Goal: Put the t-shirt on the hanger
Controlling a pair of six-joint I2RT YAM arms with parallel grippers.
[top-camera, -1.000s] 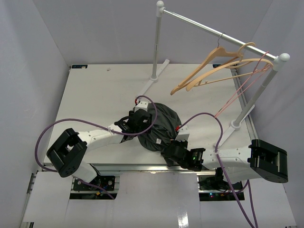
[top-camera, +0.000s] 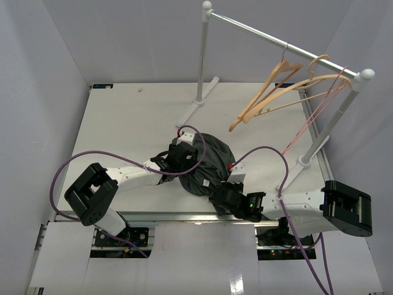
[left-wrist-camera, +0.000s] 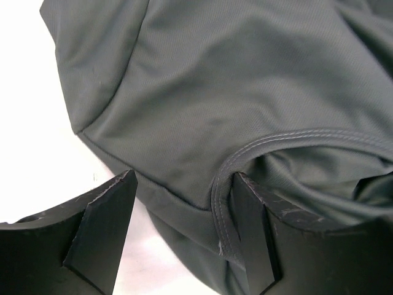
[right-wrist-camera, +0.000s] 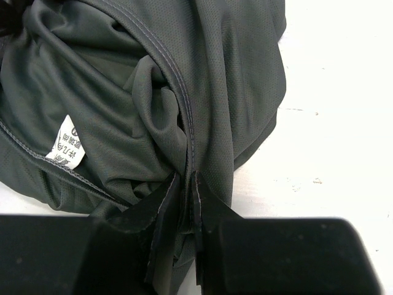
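Observation:
A dark grey-green t-shirt (top-camera: pixel 214 160) lies crumpled on the white table, with a white label (right-wrist-camera: pixel 66 142) showing in the right wrist view. My left gripper (top-camera: pixel 183 147) is over its upper left part; in the left wrist view its fingers stand apart, open, the right one at a stitched hem. My right gripper (top-camera: pixel 232 183) is at the shirt's lower end, its fingers (right-wrist-camera: pixel 209 221) closed together on the stitched edge of the fabric.
A white rack (top-camera: pixel 245 29) stands at the back and right, carrying wooden hangers (top-camera: pixel 270 98) and pink ones (top-camera: pixel 313 114). The table (top-camera: pixel 116 117) is bare at the back left.
My left gripper has shifted very slightly to the right. The hangers have swung slightly. The right arm and the shirt look unchanged.

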